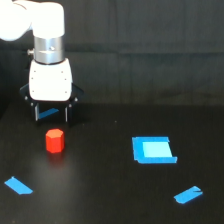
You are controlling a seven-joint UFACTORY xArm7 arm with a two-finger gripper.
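A small red block [54, 141] stands on the dark tabletop at the left. My gripper [52, 110] hangs just above and behind it in the camera view, pointing down. Its two dark fingers are spread apart, one on each side, and no object shows between them. The block appears clear of the fingers. To the right, a square outlined in blue tape [139, 149] lies flat, with a pale light-blue middle [157, 149].
Loose strips of blue tape mark the table: a front-left strip [18, 186], a front-right strip [188, 195], and a strip partly seen behind the gripper. Dark curtains [150, 55] close off the back. The table between block and square is bare.
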